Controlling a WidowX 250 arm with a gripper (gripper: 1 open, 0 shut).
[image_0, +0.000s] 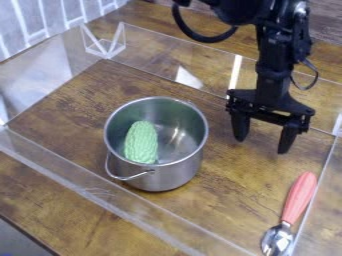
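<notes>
My black gripper (263, 132) hangs over the wooden surface at the right, to the right of the pot, its two fingers pointing down and spread open with nothing visible between them. A steel pot (181, 165) with a wire handle stands at the centre left, holding a green textured object (142, 142), perhaps a corn cob or vegetable. An ice cream scoop (297, 203) with a pink handle lies at the lower right, in front of my gripper and apart from it.
Clear plastic walls border the wooden work area (67, 120). The surface left of the pot and between the pot and the scoop is free.
</notes>
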